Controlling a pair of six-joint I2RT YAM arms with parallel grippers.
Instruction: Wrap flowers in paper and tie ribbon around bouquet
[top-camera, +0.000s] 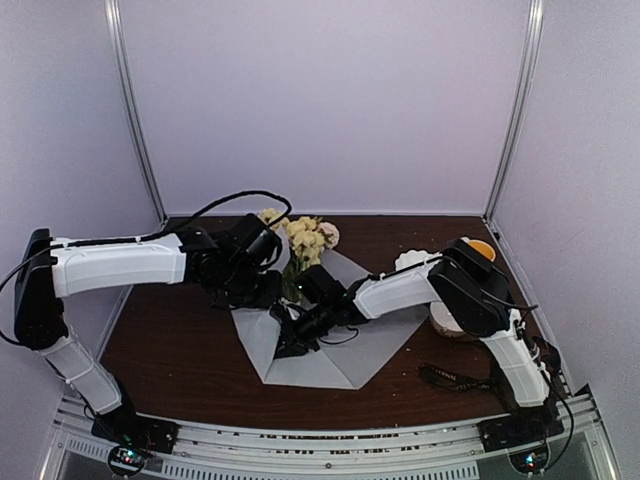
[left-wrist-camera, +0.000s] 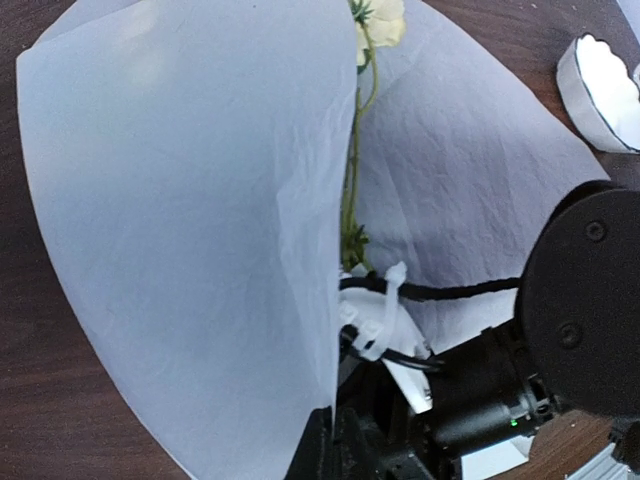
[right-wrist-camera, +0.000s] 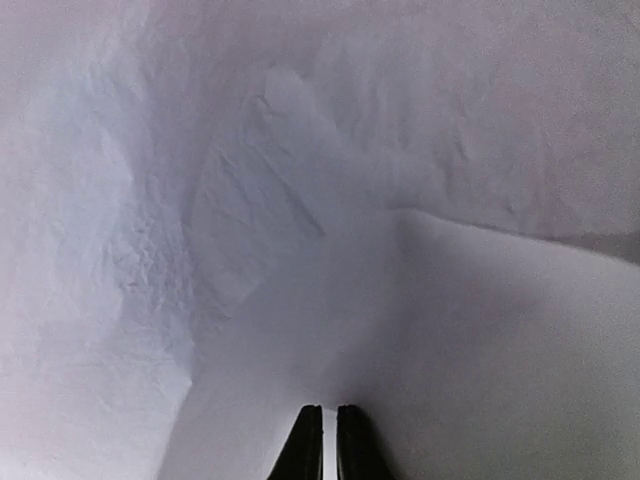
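Note:
Pale wrapping paper (top-camera: 310, 372) lies on the dark table beneath the bouquet of yellow and pink flowers (top-camera: 308, 238). In the left wrist view a large flap of the paper (left-wrist-camera: 190, 220) is folded over the stems, with one yellow bloom (left-wrist-camera: 383, 20) and some green stems showing past its edge. My left gripper is shut on that edge of the paper. Low over the paper near the stem ends, my right gripper is slightly open, a narrow gap between its fingertips; paper surrounds it. Whether paper lies in that gap is unclear.
A dark ribbon (top-camera: 455, 380) rests on the table at the right front. Behind the right arm are a scalloped white dish (top-camera: 412, 258) and an orange-lined mug (top-camera: 483, 249); a round container is in front of its forearm. Both arms nearly meet over the bouquet.

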